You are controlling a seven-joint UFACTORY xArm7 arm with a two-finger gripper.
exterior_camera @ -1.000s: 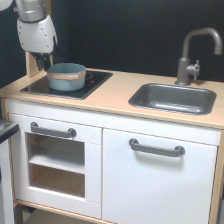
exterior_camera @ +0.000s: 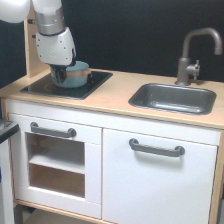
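Note:
A blue-grey pot (exterior_camera: 74,78) with a brownish band around its outside stands on the black cooktop (exterior_camera: 98,83) at the left of the toy kitchen's counter. My gripper (exterior_camera: 59,77) has its fingers down at the pot's left side and covers part of its rim. Whether the fingers touch the pot, or have anything between them, is too small to make out.
To the right, a metal sink (exterior_camera: 172,98) is set into the wooden counter (exterior_camera: 122,88), with a tall grey faucet (exterior_camera: 188,58) behind it. White cabinet doors with dark handles (exterior_camera: 157,148) are below. Clear counter separates cooktop and sink.
The gripper has moved right and slightly down, from beyond the pot's left edge to the pot's left side. The pot remains on the cooktop.

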